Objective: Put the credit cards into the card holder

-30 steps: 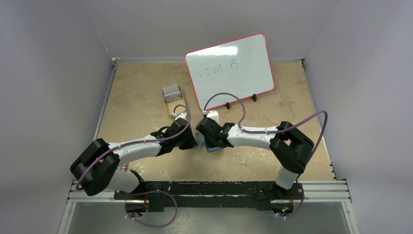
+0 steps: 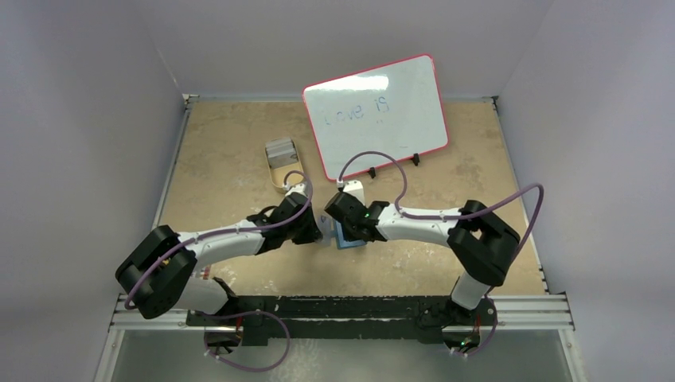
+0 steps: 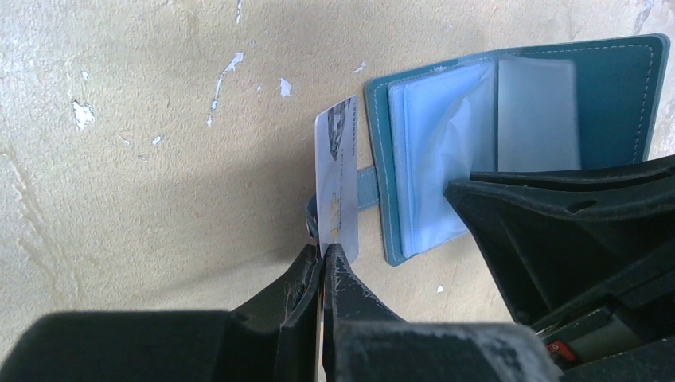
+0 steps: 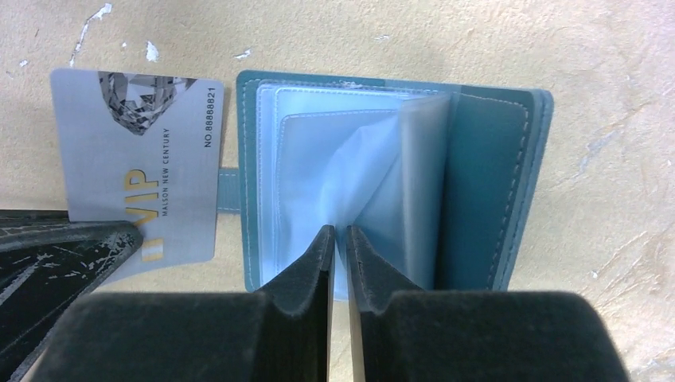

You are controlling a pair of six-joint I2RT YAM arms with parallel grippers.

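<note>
A silver VIP card (image 4: 143, 143) is in my left gripper, which is shut on its edge, just left of the blue card holder (image 3: 605, 103). The holder lies open on the table, its clear sleeves (image 4: 310, 151) showing. My right gripper is over those sleeves, its fingertips close together at a folded sleeve; whether they hold it I cannot tell. In the top view both grippers meet near the table's middle and largely hide card and holder.
A small box (image 2: 285, 173) with grey contents stands behind the left arm. A whiteboard (image 2: 374, 119) leans at the back. The table's sides are clear.
The right arm has shifted slightly to the right, uncovering a little more of the holder. The left arm looks unchanged.
</note>
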